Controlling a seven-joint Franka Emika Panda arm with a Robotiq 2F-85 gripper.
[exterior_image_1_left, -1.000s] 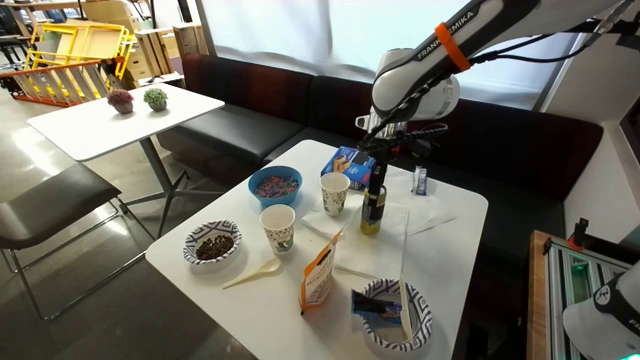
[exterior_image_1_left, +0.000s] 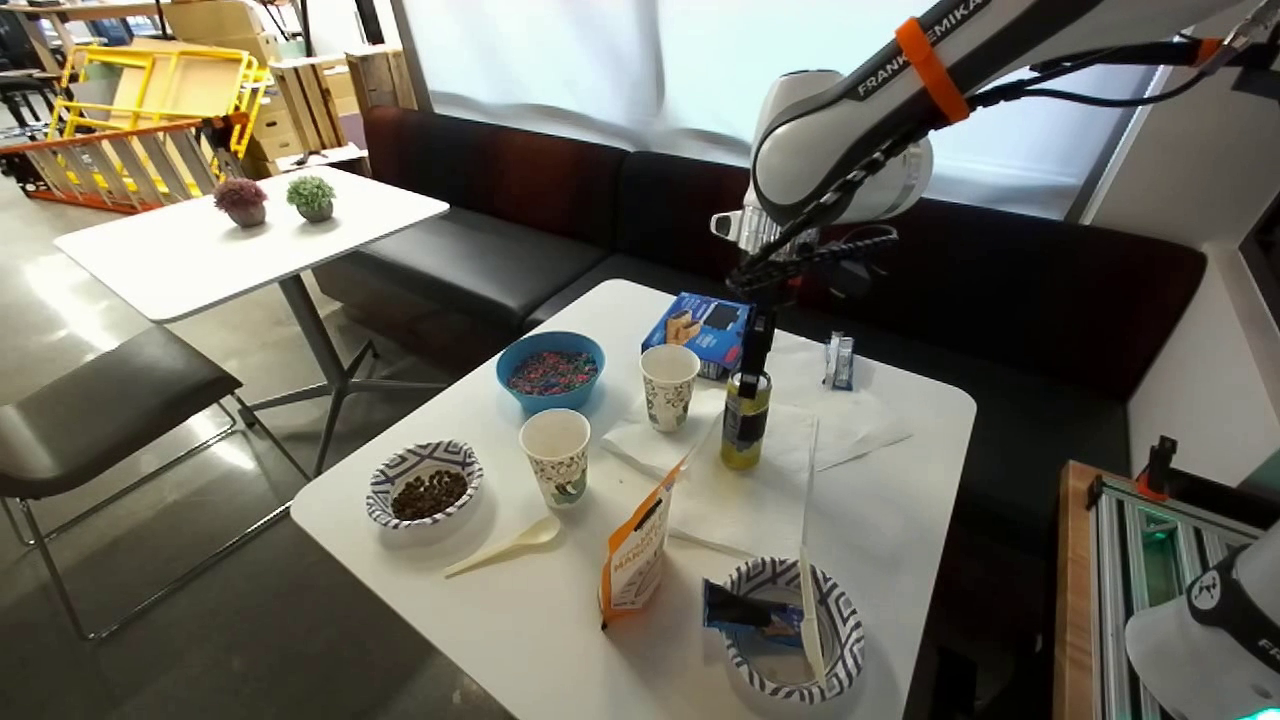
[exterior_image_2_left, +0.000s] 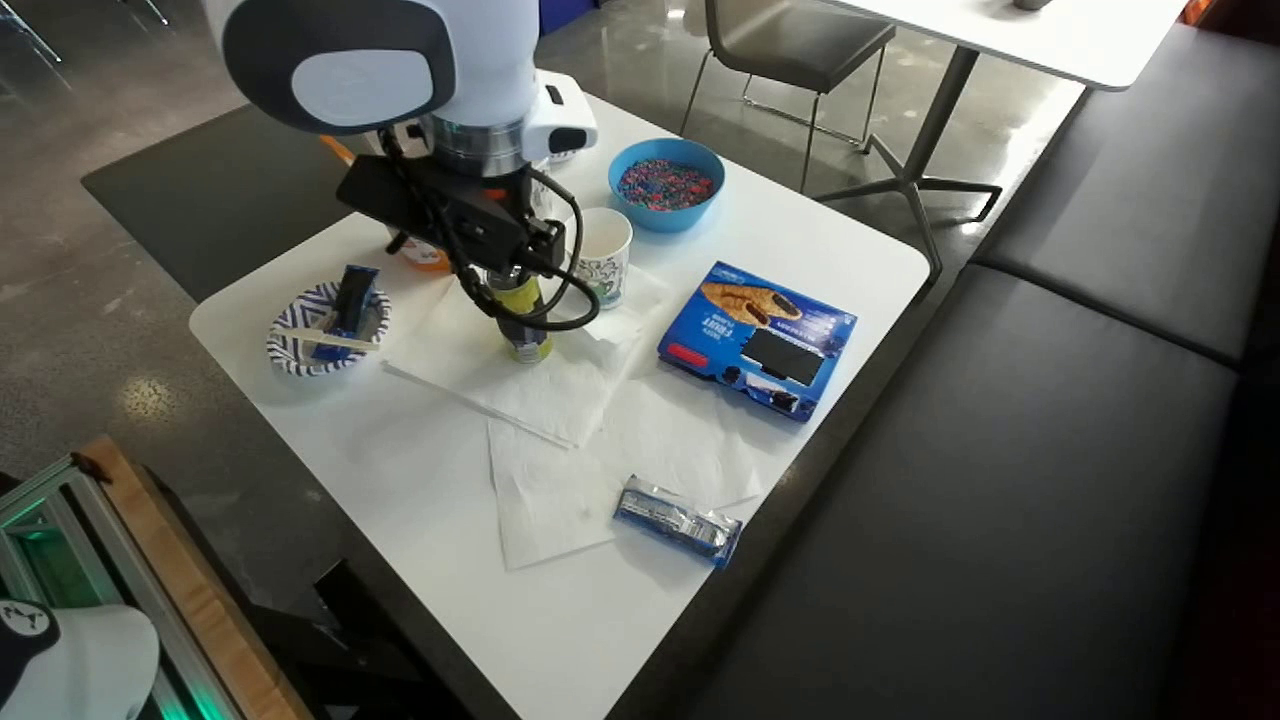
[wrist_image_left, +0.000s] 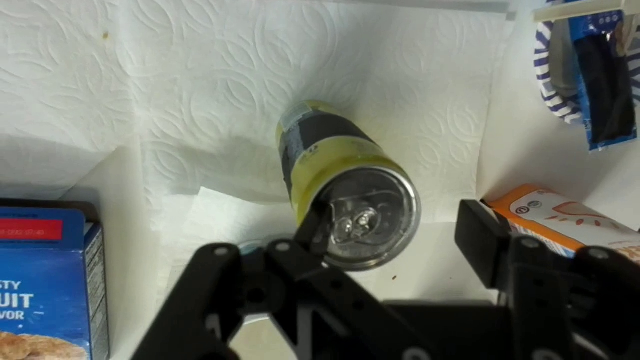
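A yellow-green can (wrist_image_left: 327, 150) with a dark band stands upright on white paper towels (wrist_image_left: 198, 72). My gripper is open over its top. In the wrist view the left finger (wrist_image_left: 315, 228) overlaps the edge of the can's lid, while the right finger (wrist_image_left: 477, 234) stands apart from it across a gap. Exterior view 1 shows a dark finger (exterior_image_1_left: 753, 360) in front of the can's upper part (exterior_image_1_left: 744, 438). From the other side the can (exterior_image_2_left: 524, 318) is partly covered by the gripper and its cables. Whether a finger touches it I cannot tell.
Close by stand two paper cups (exterior_image_1_left: 669, 390), a blue snack box (exterior_image_2_left: 758, 340) and an orange-white pouch (exterior_image_1_left: 636, 558). Farther out are a blue bowl (exterior_image_1_left: 510, 382), a patterned bowl with a wrapper (exterior_image_1_left: 849, 636) and a wrapped bar (exterior_image_2_left: 678, 522). The near table corner (exterior_image_2_left: 576, 636) is bare.
Compared with a second ago, the arm and gripper have risen a little and shifted slightly right in exterior view 1. The can stands where it was.
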